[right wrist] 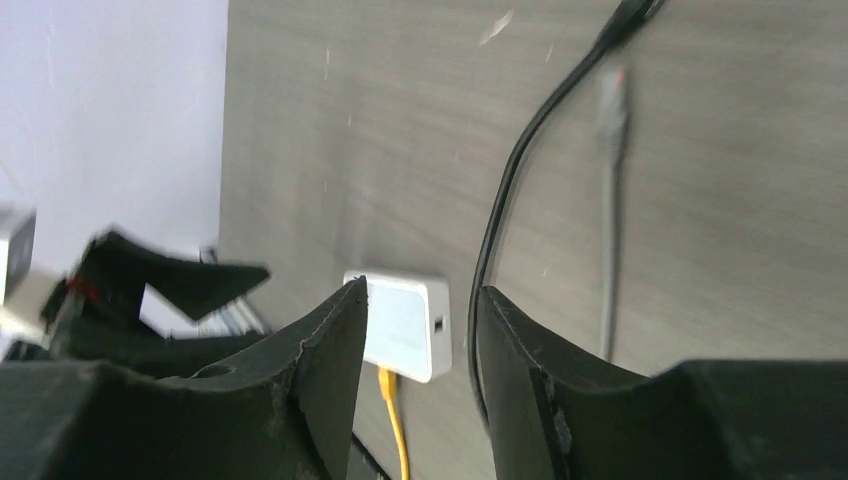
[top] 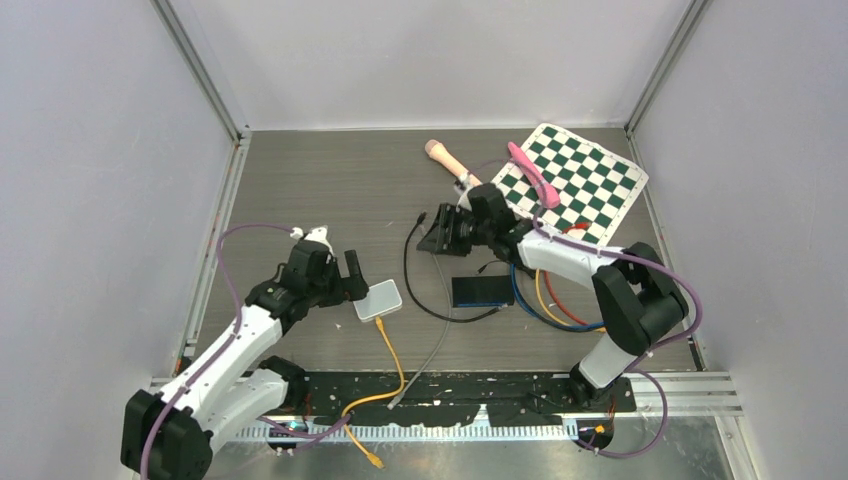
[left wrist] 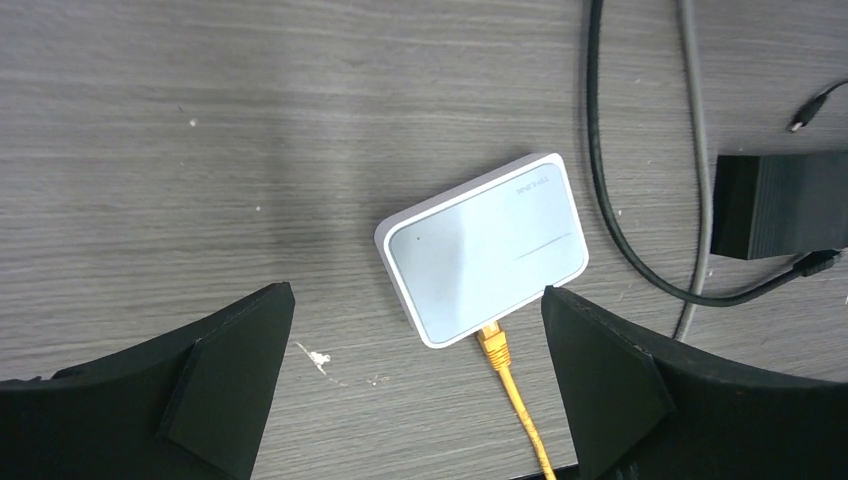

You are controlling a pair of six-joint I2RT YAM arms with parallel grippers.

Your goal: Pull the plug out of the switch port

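Observation:
The white switch (top: 378, 301) lies flat on the table left of centre. A yellow network plug (left wrist: 494, 348) sits at its near edge, and its yellow cable (top: 389, 350) runs toward the front. My left gripper (top: 356, 273) is open just left of the switch; in its wrist view the switch shows ahead, between and beyond the two fingers. Nothing is held there. My right gripper (top: 432, 240) stands open near the far end of the black cable (top: 406, 265), which lies loose. In the right wrist view the same cable (right wrist: 497, 200) passes behind the fingers.
A grey cable (top: 437, 345) runs beside the black one, and a black box (top: 482, 291) lies right of them. Blue, yellow and red cables (top: 560, 310) bunch under my right arm. A checkered board (top: 615, 190) is at back right. The back left is clear.

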